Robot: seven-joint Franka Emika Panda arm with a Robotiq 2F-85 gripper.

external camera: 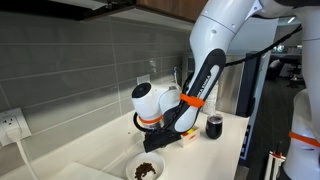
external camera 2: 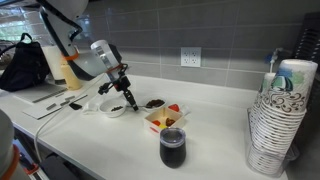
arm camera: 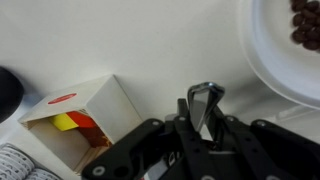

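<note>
A slim silver metal piece (arm camera: pixel 204 97), like a spoon or its handle, stands between the fingertips of my gripper, which is shut on it. Its lower end cannot be made out. To the right in the wrist view is a white bowl (arm camera: pixel 262 55) with dark brown beans (arm camera: pixel 307 25) in it, apart from the fingers. Exterior view 1 has a bowl of dark beans (external camera: pixel 145 171) just below the gripper (external camera: pixel 149 147). Exterior view 2 shows a white bowl (external camera 2: pixel 113 111) by the gripper, and a second dark-filled dish (external camera 2: pixel 153 103) behind.
An open box (external camera 2: pixel 165 121) with red and yellow contents stands near the bowls. In front of it is a dark jar (external camera 2: pixel 173 149). Stacked paper cups (external camera 2: pixel 277 110) rise at the right. The counter's front left is free.
</note>
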